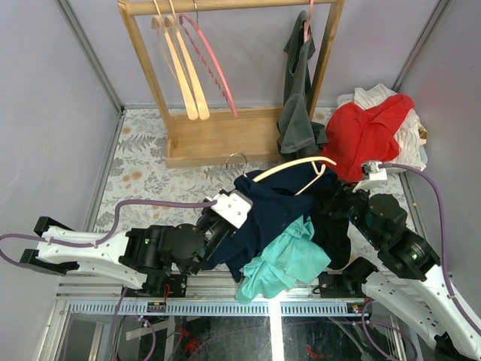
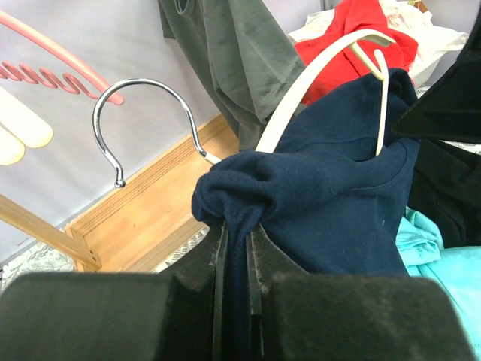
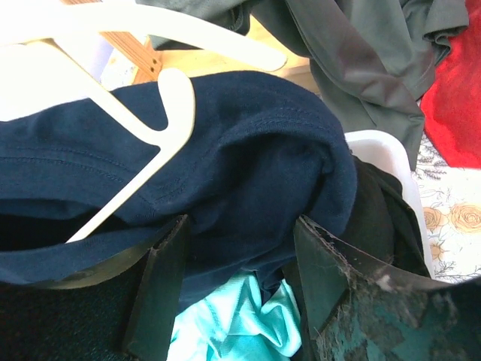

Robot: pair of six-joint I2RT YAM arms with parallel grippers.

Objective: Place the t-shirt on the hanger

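Note:
A navy t-shirt [image 1: 259, 210] hangs bunched from my left gripper, which is shut on its cloth close to the hanger's metal hook [image 2: 143, 81]. The cream hanger [image 1: 289, 165] is partly inside the neck opening; its right arm and a thin lower bar stick out over the collar in the left wrist view. On the shirt's right side stands my right gripper, its fingers part open. Navy fabric shows behind and between its fingers, and whether they touch it I cannot tell.
Teal cloth [image 1: 285, 259] and black cloth [image 1: 334, 226] lie below the shirt. Behind is a wooden rack [image 1: 225, 135] with wooden hangers [image 1: 188, 75], a pink hanger [image 1: 214, 64] and a grey garment [image 1: 297, 98]. Red cloth [image 1: 368, 135] lies at right.

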